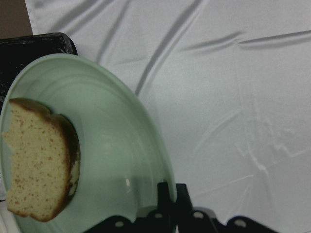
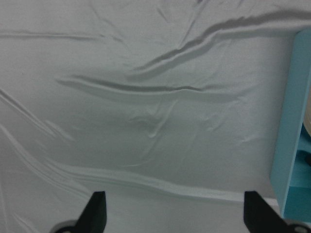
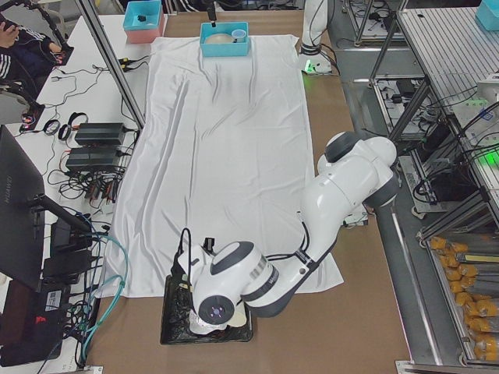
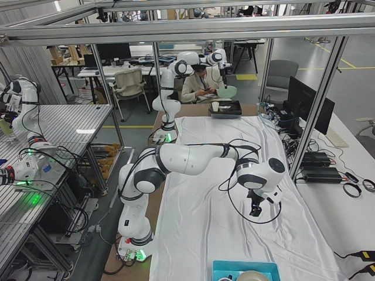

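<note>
My left gripper is shut on the rim of a green plate (image 1: 116, 126), which carries a slice of bread (image 1: 39, 160). The plate (image 4: 226, 92) is raised near the black tray (image 4: 225, 114) in the camera right view; in the camera left view the arm hides it. A cup (image 4: 215, 106) stands in that tray. My right gripper (image 4: 256, 208) hangs open over the white cloth, empty, beside a blue bin (image 2: 286, 145) in the right wrist view.
The blue bin (image 3: 224, 48) at the cloth's far end holds a bowl and a cup. The middle of the white cloth (image 3: 226, 140) is clear. Monitors, cables and devices line the side table, and a metal frame surrounds the workspace.
</note>
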